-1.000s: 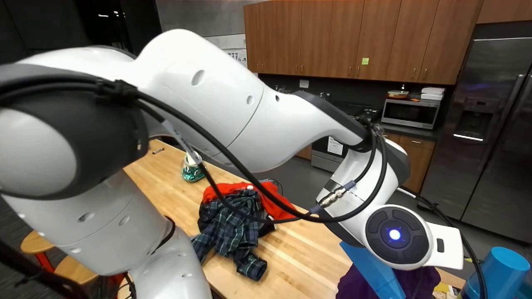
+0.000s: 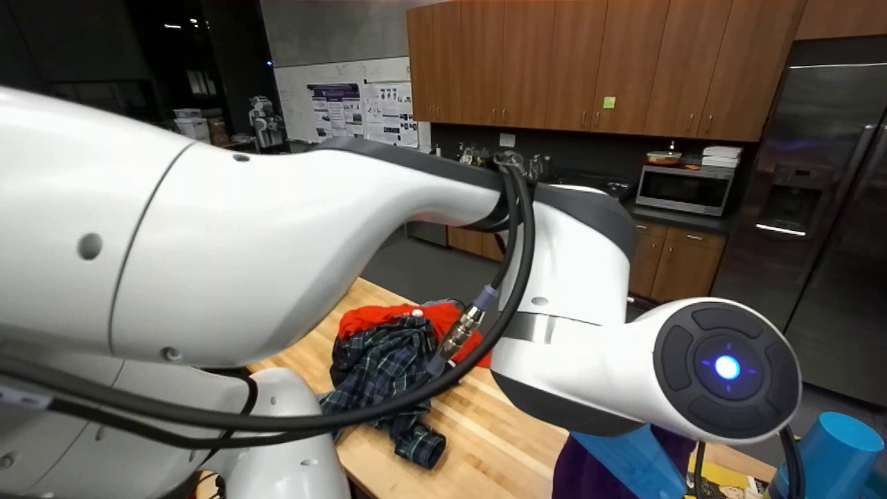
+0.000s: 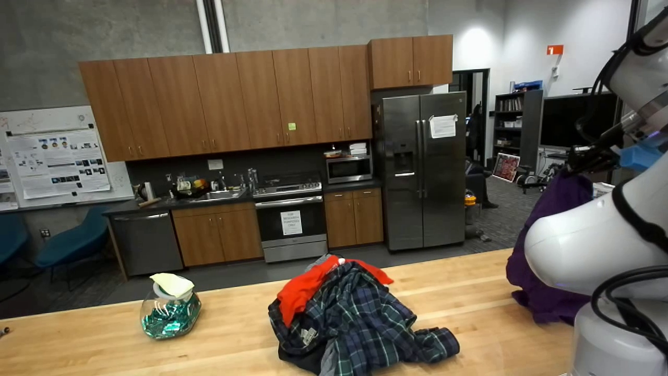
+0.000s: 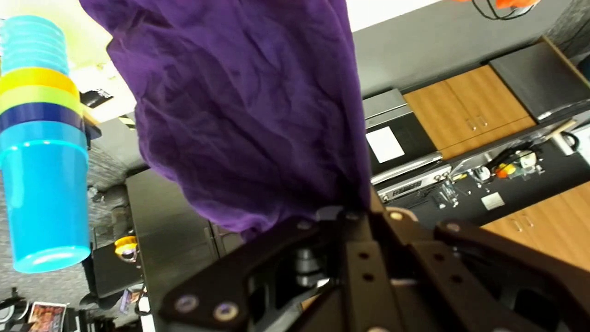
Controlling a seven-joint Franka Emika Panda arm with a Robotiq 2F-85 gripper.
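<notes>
A purple cloth [image 3: 546,250] hangs in folds from my gripper [image 3: 583,162] at the right of exterior view 2, its lower end down at the table. In the wrist view the gripper is shut, and the upper part of the cloth [image 4: 249,105] runs right into its fingertips. Exterior view 1 shows only a bit of the cloth [image 2: 582,466] below the arm; the fingers are hidden there. A heap of clothes [image 3: 369,307], dark green plaid with red on top, lies on the table to the cloth's left.
The wooden table [image 3: 476,282] is bare between the heap and the purple cloth. A glass bowl [image 3: 170,316] with green shiny filling stands at its left. Stacked blue and coloured cups [image 4: 47,182] are near the cloth. Black cables [image 2: 515,308] loop along the arm.
The arm has swung and its wrist has turned, shifting right in exterior view 1. The forearm now covers the bowl there. The plaid and red heap has stayed put.
</notes>
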